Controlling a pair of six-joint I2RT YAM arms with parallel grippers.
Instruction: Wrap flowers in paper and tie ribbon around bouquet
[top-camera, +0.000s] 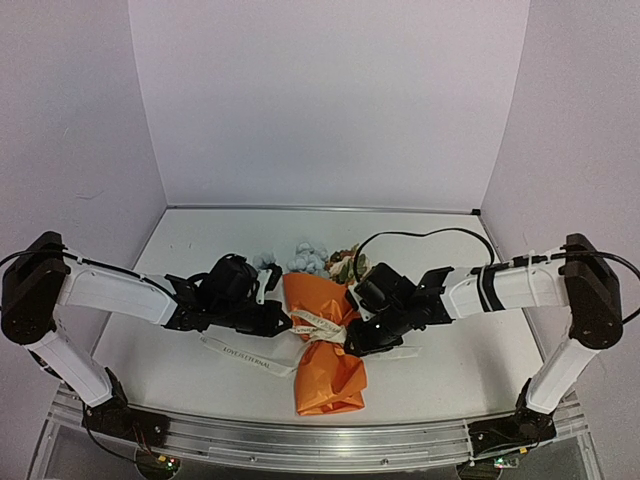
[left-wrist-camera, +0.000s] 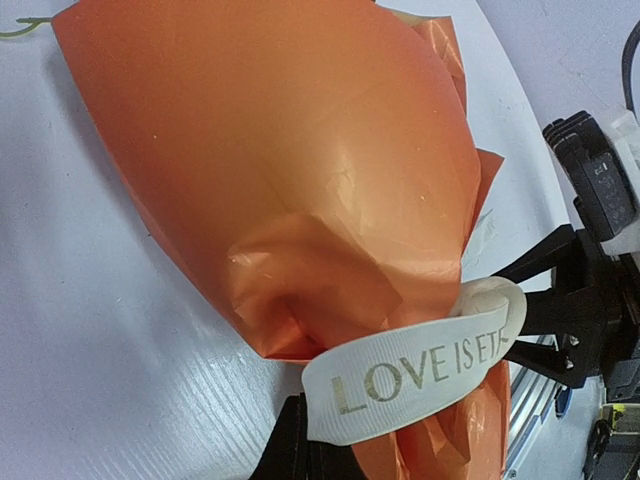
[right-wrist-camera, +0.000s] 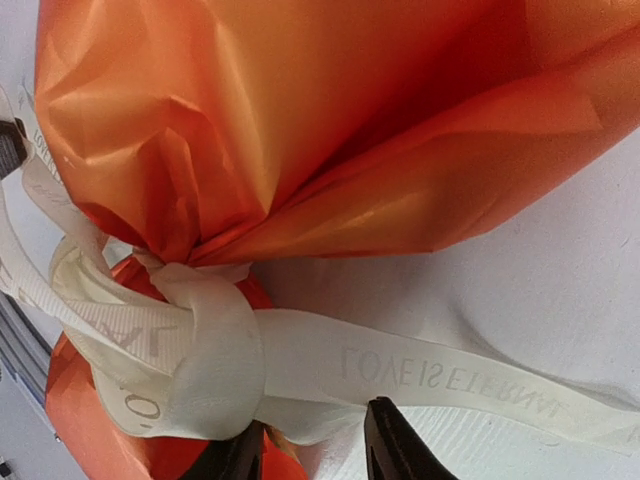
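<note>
The bouquet lies in orange wrapping (top-camera: 325, 385), with pale blue and cream flowers (top-camera: 308, 258) at its far end. A white lettered ribbon (left-wrist-camera: 400, 385) loops around its narrowed waist. At the waist's left, my left gripper (top-camera: 288, 320) is shut on a loop of the ribbon; its fingers (left-wrist-camera: 292, 440) stand close together in the left wrist view. My right gripper is at the waist's right side, its fingers apart. Between and beyond them in the right wrist view, the ribbon (right-wrist-camera: 310, 370) runs past the knot area, not visibly pinched.
One ribbon tail (top-camera: 245, 358) stretches left across the white table (top-camera: 440, 385), and another (right-wrist-camera: 490, 385) trails right. A metal rail (top-camera: 300, 440) borders the front edge. Open table lies on both sides of the bouquet.
</note>
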